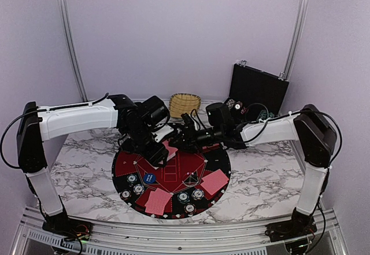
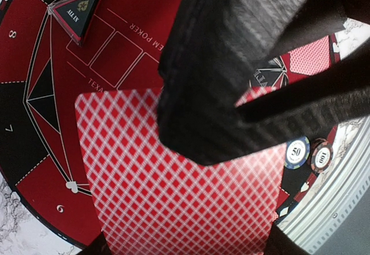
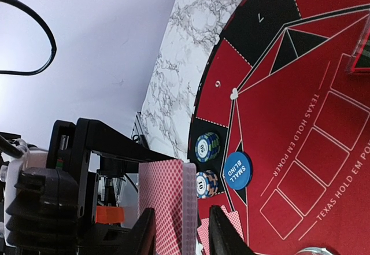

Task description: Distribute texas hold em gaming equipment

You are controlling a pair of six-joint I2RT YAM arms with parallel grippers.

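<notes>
A red card deck (image 2: 179, 203) is held in my left gripper (image 1: 159, 145) over the centre of the round poker mat (image 1: 173, 191). My right gripper (image 1: 185, 136) is right beside that deck; in the right wrist view its fingers are at the deck (image 3: 162, 203)'s edge, partly open. Card piles (image 1: 158, 201) (image 1: 214, 182), chip stacks (image 1: 198, 193), the blue small blind button (image 3: 237, 170) and the triangular all-in piece (image 2: 77, 13) lie on the mat.
A wicker basket (image 1: 185, 104) and an open black case (image 1: 256, 90) with chips stand at the back. Marble table (image 1: 81, 180) is clear on both sides.
</notes>
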